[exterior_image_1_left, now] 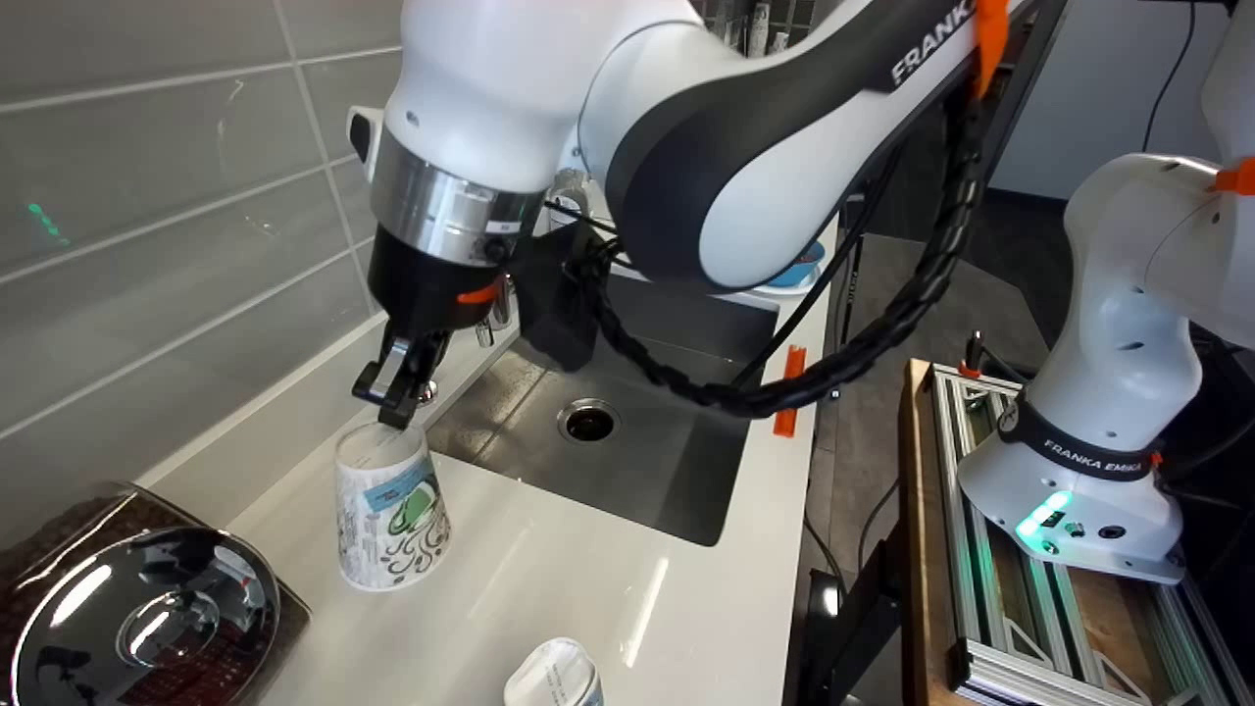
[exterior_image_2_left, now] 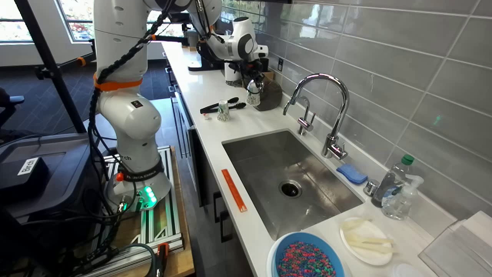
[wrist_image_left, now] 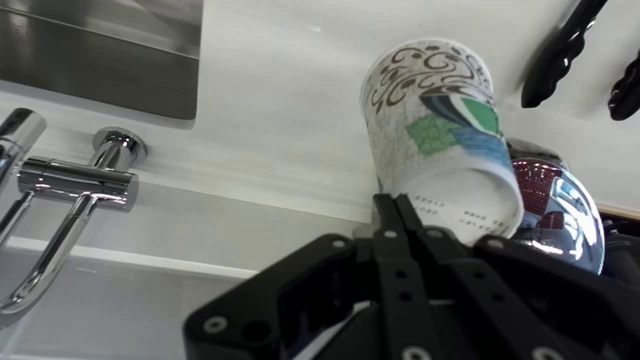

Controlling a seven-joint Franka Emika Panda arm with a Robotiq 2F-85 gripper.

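A white paper cup (exterior_image_1_left: pixel 394 512) with a green and blue print hangs upside down and a little tilted from my gripper (exterior_image_1_left: pixel 394 400). In the wrist view the gripper is shut at the edge of the cup's (wrist_image_left: pixel 429 141) upturned base, pinching its thin rim; the exact contact is hidden by the fingertips. The cup (exterior_image_2_left: pixel 253 94) also shows below the arm in exterior view 2, near the backsplash. A second printed paper cup (exterior_image_2_left: pixel 223 111) stands apart on the counter, and its base (exterior_image_1_left: pixel 553 673) shows at the lower edge of exterior view 1.
The sink (exterior_image_1_left: pixel 565 435) with its chrome faucet (exterior_image_2_left: pixel 339 106) is beside the cup. A shiny dark-lidded container (exterior_image_1_left: pixel 147 624) sits at the left. Black tongs (exterior_image_2_left: pixel 223 106) lie by the second cup. Clear white counter (exterior_image_1_left: pixel 565 553) stretches between sink and cups.
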